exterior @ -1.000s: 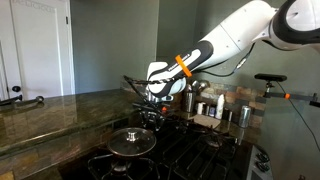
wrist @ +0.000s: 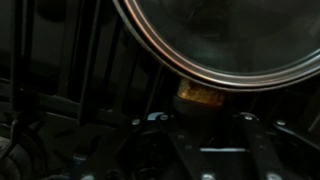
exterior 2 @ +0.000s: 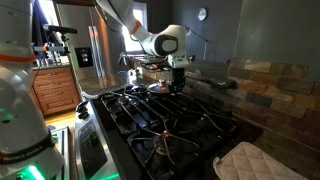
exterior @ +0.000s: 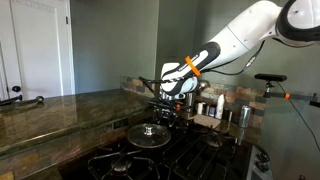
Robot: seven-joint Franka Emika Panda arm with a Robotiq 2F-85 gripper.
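A round dark pan with a shiny rim, seemingly covered by a glass lid, is over the left part of the black stove. In the wrist view, the pan fills the upper right, and its handle has a copper-coloured section beside the rim. My gripper is shut on that handle; the fingertips are dark and hard to make out. From the opposite side, the pan shows at the stove's far end, by my gripper. Whether its base touches the grates cannot be told.
Black burner grates cover the stove, mostly bare on the near side in exterior view 2. A quilted pad lies on the counter there. Bottles and a canister stand along the back wall. Stone counter borders the stove.
The pan has shifted to the right and slightly back in exterior view 1, along with my gripper and arm. The grip on its handle appears unchanged.
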